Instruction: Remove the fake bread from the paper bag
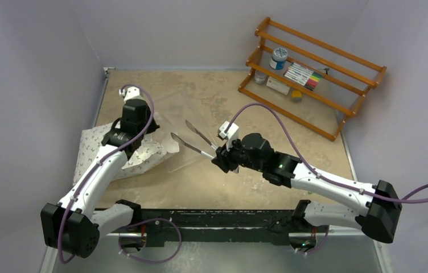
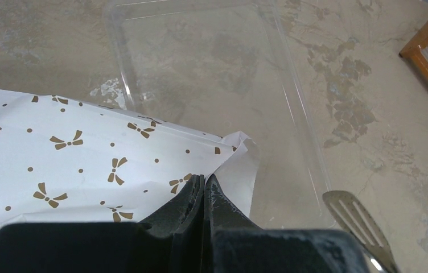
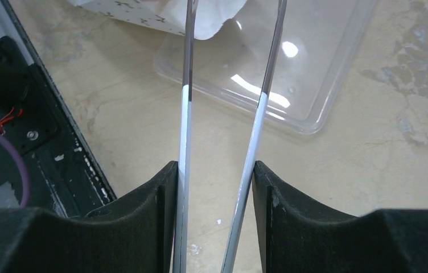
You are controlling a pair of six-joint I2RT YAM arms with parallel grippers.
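Observation:
The white paper bag (image 1: 95,152) with a small brown bow pattern lies at the left of the table, its mouth to the right. My left gripper is shut on the bag's paper edge (image 2: 238,170) near that mouth. No bread shows in any view; the bag's inside is hidden. Metal tongs (image 1: 192,146) are held in my right gripper, one arm of the tongs against each finger. Their arms stand spread, the tips pointing at the bag mouth, a little to its right. One slotted tip (image 2: 355,219) shows in the left wrist view.
A clear shallow tray (image 3: 308,122) lies under and beyond the bag's mouth. At the back right stands a wooden rack (image 1: 314,42) with a jar (image 1: 279,57) and coloured markers (image 1: 300,75). The table's middle and front are free.

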